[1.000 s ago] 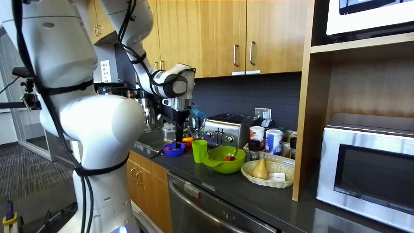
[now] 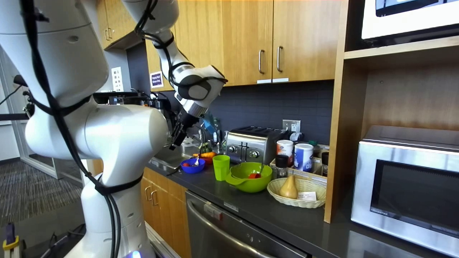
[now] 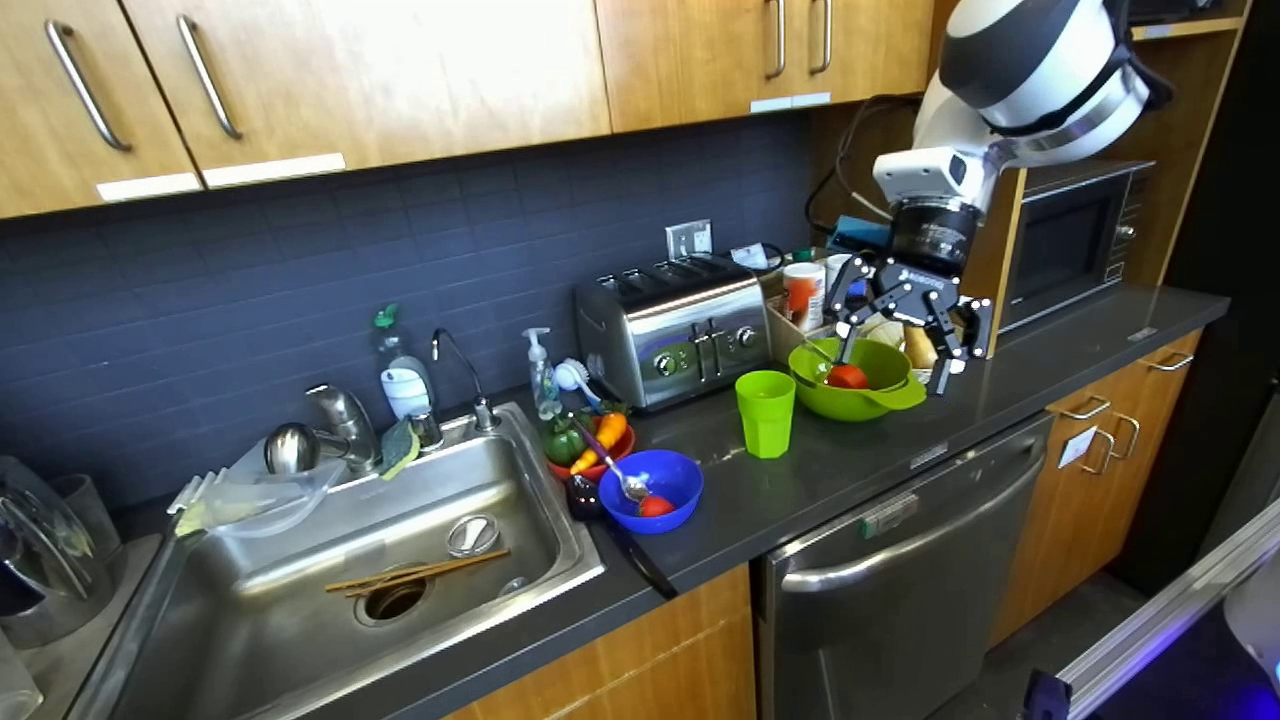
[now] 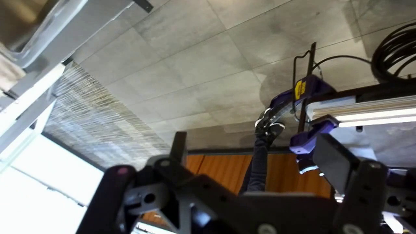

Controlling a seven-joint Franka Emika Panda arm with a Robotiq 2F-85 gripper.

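My gripper is open in the wrist view, with a wide empty gap between its two dark fingers. In exterior view 1 the gripper (image 2: pixel 174 144) hangs tilted in the air, above the level of the counter. A blue bowl (image 3: pixel 684 480) holds a spoon (image 3: pixel 633 487) and a red tomato-like item (image 3: pixel 656 505). A green bowl (image 2: pixel 251 185) has a red item (image 2: pixel 254 175) and a utensil in it. Between the bowls stands a green cup (image 3: pixel 767 420). The gripper touches none of these.
A toaster (image 3: pixel 672 330) stands against the wall behind the cup. The sink (image 3: pixel 288 552) lies left, a basket with a squash (image 2: pixel 289 187) right. The wrist view shows floor (image 4: pixel 195 78), a purple clamp (image 4: pixel 300 91) and someone's shoes (image 4: pixel 276 128). The counter's front strip is mostly clear.
My gripper has risen from over the blue bowl and swung left in exterior view 1, going from pointing down to tilted. The spoon in the blue bowl now shows; bowls and cup look unmoved.
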